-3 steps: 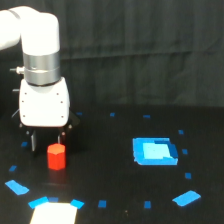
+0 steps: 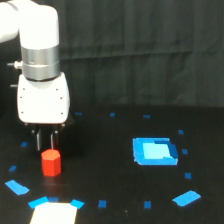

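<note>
A small red block sits on the black table at the left front. My gripper points down just behind and above it, with dark, thin fingers that stand close together. The block covers part of the space around the fingertips, so whether they touch it or are fully shut cannot be made out.
To the right lies a blue-edged square with a pale patch in its middle. Small blue marks dot the black table, and blue tape strips lie near the front. Between block and square the surface is clear.
The red block has shifted a little left and toward the camera. My gripper's fingers stand closer together than before, and the hand has moved only slightly.
</note>
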